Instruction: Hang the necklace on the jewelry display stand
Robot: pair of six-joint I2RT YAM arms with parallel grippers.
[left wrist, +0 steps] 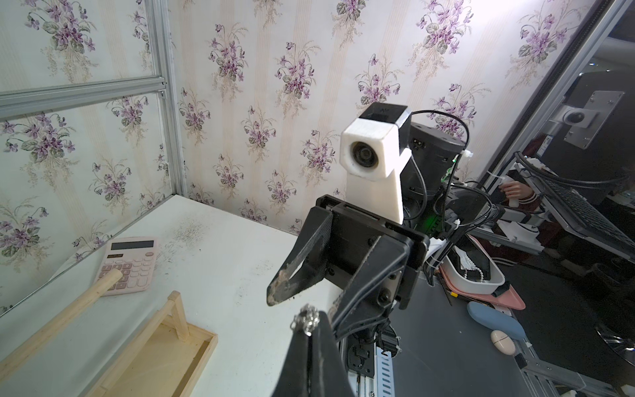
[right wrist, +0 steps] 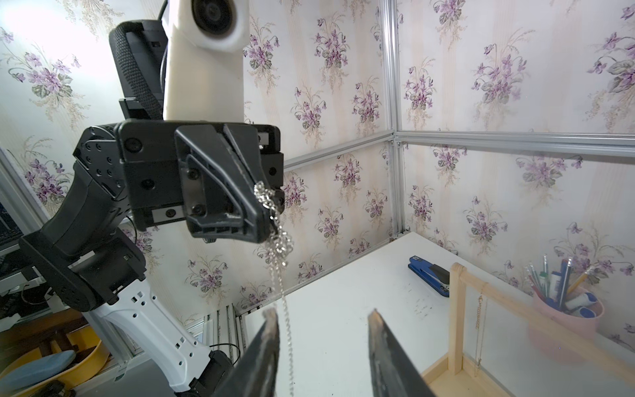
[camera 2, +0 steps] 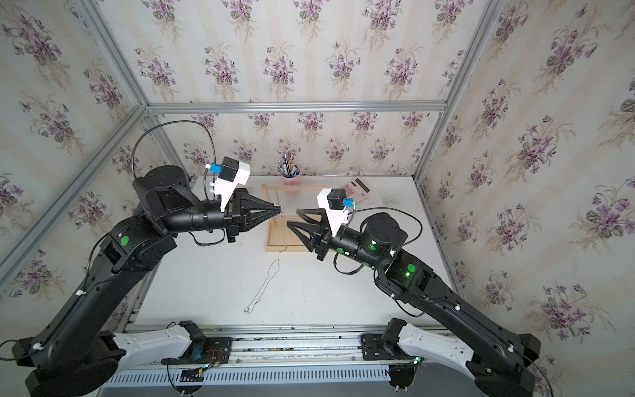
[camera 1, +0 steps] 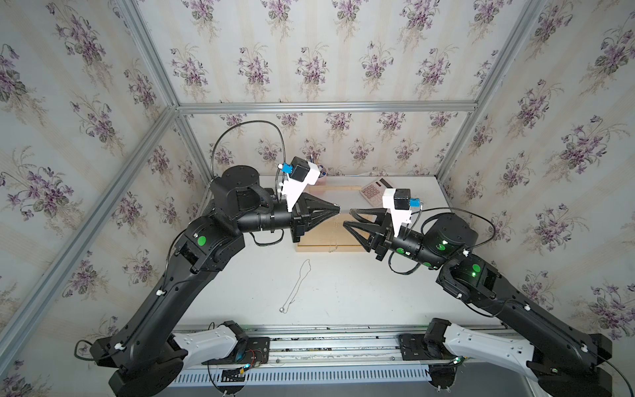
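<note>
A silver chain necklace hangs from the tip of my left gripper, which is shut on it; the wrist views show it bunched there, a strand dangling. My right gripper is open just right of it, apart, with nothing between its fingers. Behind both stands the wooden display stand, a bar over a shallow box, with another chain hanging on the bar. A further necklace lies on the white table at the front.
A pink pen cup, a blue stapler and a pink calculator stand at the back. The table's front middle is clear apart from the lying necklace; both arms hang high over it.
</note>
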